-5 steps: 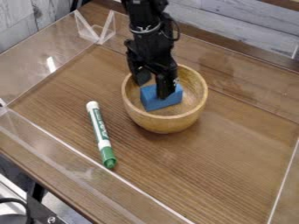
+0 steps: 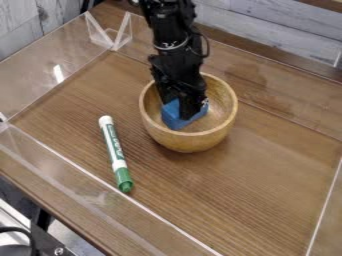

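A wooden bowl (image 2: 209,136) sits on the wooden table with a blue object (image 2: 181,117) inside it. The black gripper (image 2: 181,98) reaches down from the top into the bowl, over the blue object and hiding part of it. Its fingertips are dark and hard to make out; it looks shut on the blue object, though the contact is not clear. A white and green marker (image 2: 115,150) lies to the left, in front of the bowl.
The table (image 2: 254,200) is otherwise bare to the right and front of the bowl. Clear plastic edging runs along the left side, and a white board edge borders the back.
The gripper has moved lower and over the blue object in the bowl, now covering more of it. The bowl and marker look unmoved.
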